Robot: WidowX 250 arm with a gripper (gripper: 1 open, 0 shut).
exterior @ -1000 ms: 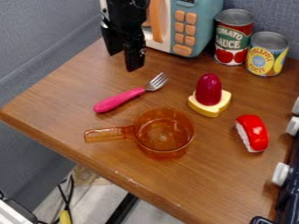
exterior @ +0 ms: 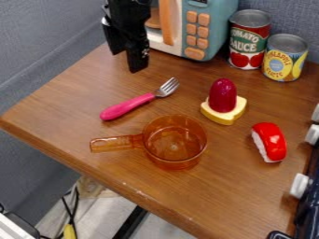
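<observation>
My black gripper [exterior: 130, 49] hangs at the top left over the back of the wooden table [exterior: 75, 112], beside a toy microwave; whether its fingers are apart or closed is hard to tell. Below it lie a fork with a pink handle [exterior: 126, 105] and an orange transparent pot [exterior: 174, 147] with its handle pointing left.
A toy microwave [exterior: 200, 33], a red can [exterior: 247, 47] and a yellow can [exterior: 284, 62] stand at the back. A red oval [exterior: 222, 95] on a yellow piece and a red-and-white toy [exterior: 270, 140] sit at the right, near a dark appliance [exterior: 301, 201].
My gripper has shifted slightly, a little to the left. The objects on the table have not visibly moved.
</observation>
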